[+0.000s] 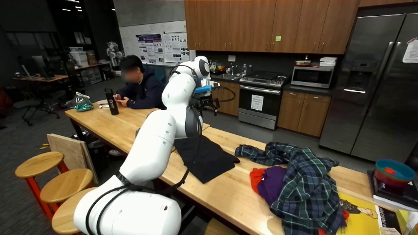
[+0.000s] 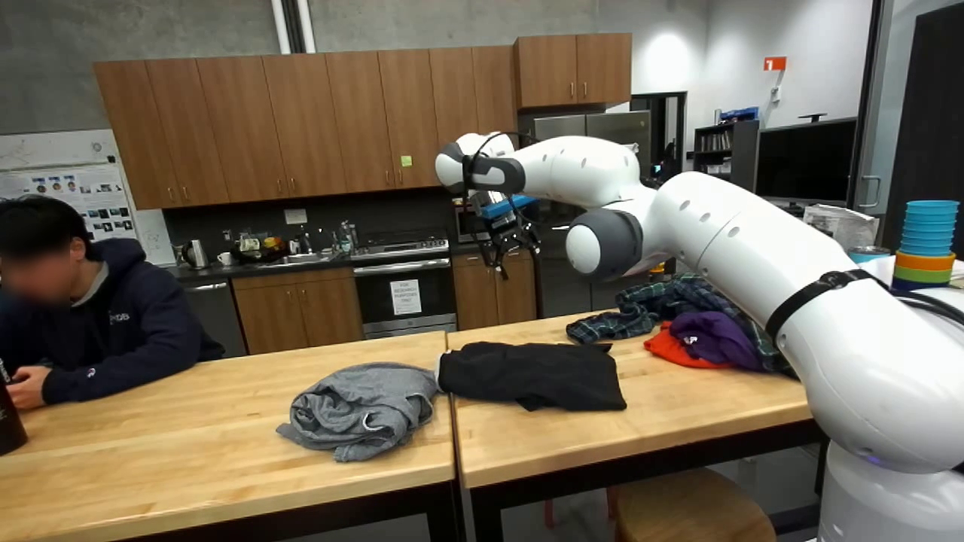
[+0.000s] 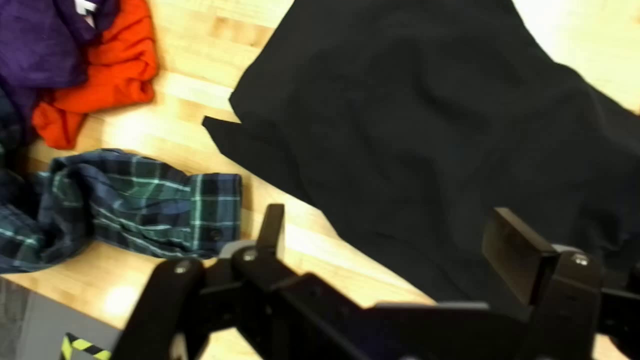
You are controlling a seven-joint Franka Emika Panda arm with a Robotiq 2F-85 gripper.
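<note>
Above the table, my gripper stands open with nothing between its fingers. In the wrist view the black cloth [image 3: 408, 114] spreads beneath it, clear of the fingers. From the second exterior view, this cloth lies fairly flat with folded edges, and a crumpled grey garment [image 2: 361, 411] rests to its left. On the cloth's other side is a heap: a green-and-blue plaid shirt [image 1: 309, 180], a purple garment [image 1: 271, 184] and a red-orange one [image 1: 256, 178]. One plaid sleeve [image 3: 156, 204] reaches toward the black cloth in the wrist view.
At the table's right end are a yellow book [image 1: 358, 211] and colored bowls [image 1: 394, 178]. A person [image 1: 143, 88] sits at the far end near a black bottle [image 1: 111, 102]. Bare wood [image 2: 208, 433] shows left of the grey garment.
</note>
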